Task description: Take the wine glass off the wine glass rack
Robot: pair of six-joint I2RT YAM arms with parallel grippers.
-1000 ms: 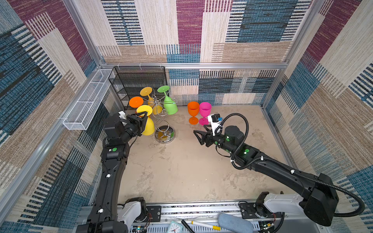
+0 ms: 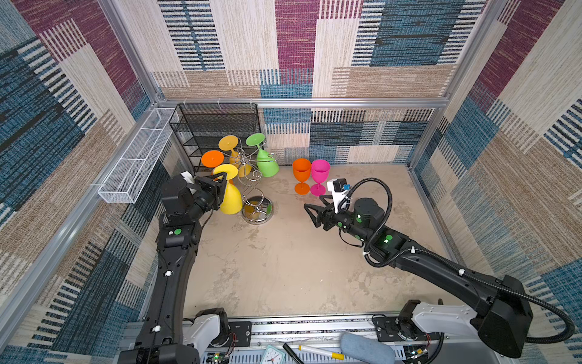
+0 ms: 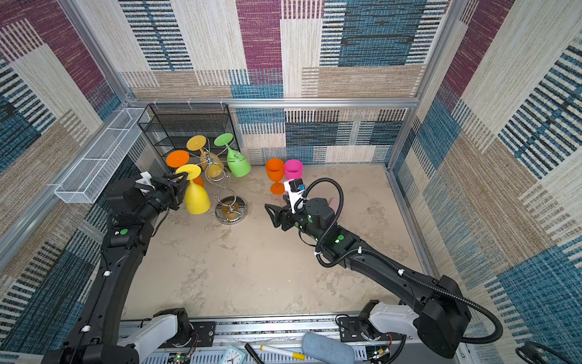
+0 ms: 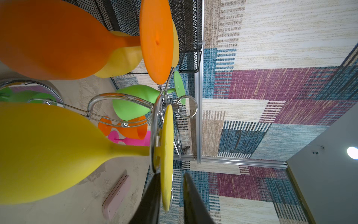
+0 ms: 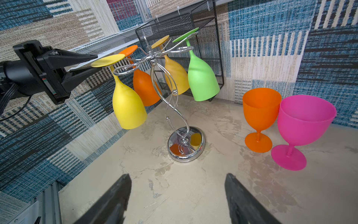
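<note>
A chrome rack (image 2: 257,212) carries upside-down glasses: yellow (image 2: 230,197), orange (image 2: 212,159), mustard (image 2: 228,143) and green (image 2: 266,163). My left gripper (image 2: 219,177) is at the yellow glass's foot; in the left wrist view its blurred fingers straddle the edge of that foot (image 4: 166,186), and whether they grip is unclear. My right gripper (image 3: 271,212) stands open over the table, right of the rack, with nothing between its fingers.
An upright orange glass (image 5: 261,112) and a pink glass (image 5: 304,119) stand right of the rack. A black mesh shelf (image 2: 200,115) is behind it, a white wire basket (image 2: 133,157) on the left wall. The front middle is clear.
The yellow glass's bowl sits slightly lower in the top left view, with my left gripper at its foot. My right arm has shifted very slightly rightward.
</note>
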